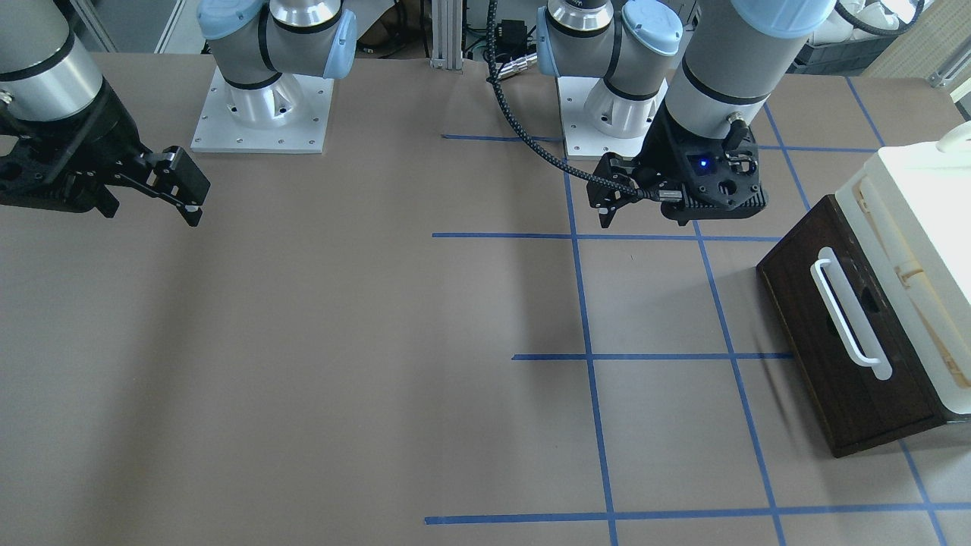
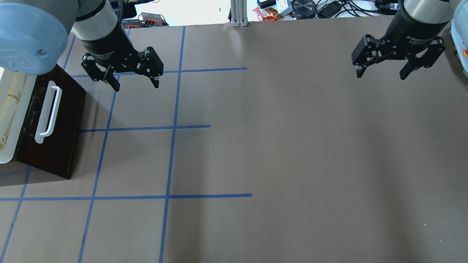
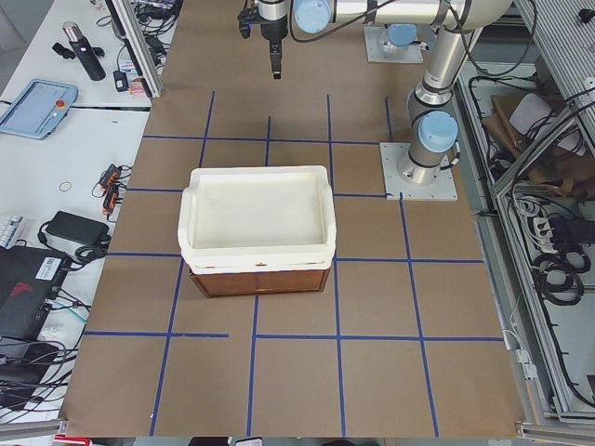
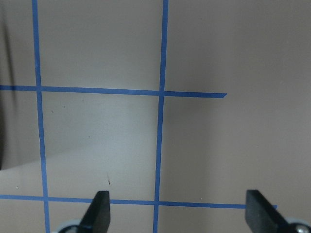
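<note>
My gripper hangs open over the taped grid, nothing between its fingers; in the top view it [image 2: 136, 87] is above and beside a dark wooden box [image 2: 57, 140] with a white vertical handle [image 2: 53, 109]. The front view shows the same box [image 1: 819, 327] at the right, with a white open top part [image 1: 938, 218]. In the left view it appears as a white tray-like top [image 3: 257, 218] on a brown body [image 3: 257, 283].
A second arm's gripper [image 2: 395, 65] hangs at the other side. Arm bases [image 1: 264, 127] stand along the back. The middle of the taped table is bare.
</note>
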